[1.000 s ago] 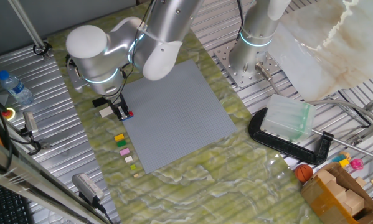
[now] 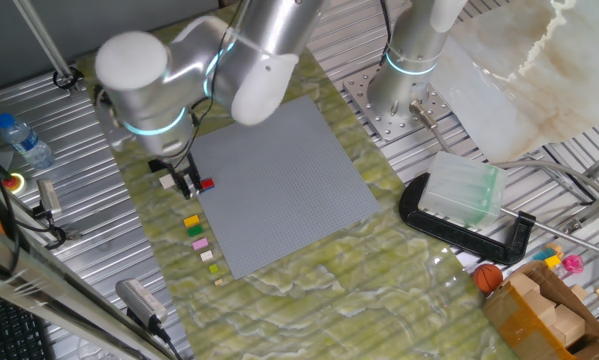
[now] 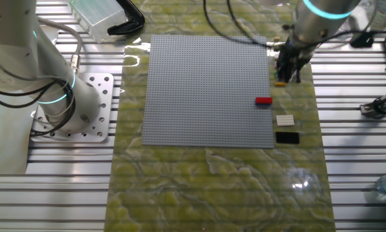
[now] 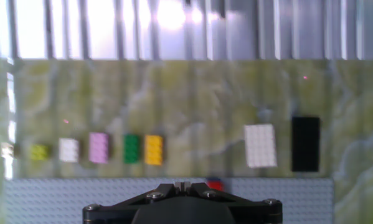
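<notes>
A red brick [image 3: 263, 100] lies at the edge of the grey baseplate [image 3: 205, 84]. In exterior view 1 my gripper [image 2: 192, 190] is just left of the red brick [image 2: 208, 184], pointing down. The wrist view has its two black fingers meeting at the tips, so the gripper looks shut, with nothing visible between them. Just right of the tips, the red brick [image 4: 215, 185] is partly hidden, with a dark blue patch beside it.
Beside the plate lie an orange brick [image 4: 153, 150], a green brick [image 4: 131, 149], a pink brick [image 4: 99, 147], a white brick [image 4: 68, 150] and smaller pieces. A larger white plate [image 4: 260, 145] and a black plate [image 4: 305, 144] lie to the right. Most of the baseplate is bare.
Compared with about a second ago, the arm's head has shifted slightly left and up in exterior view 1. The red brick now shows to the right of the fingers.
</notes>
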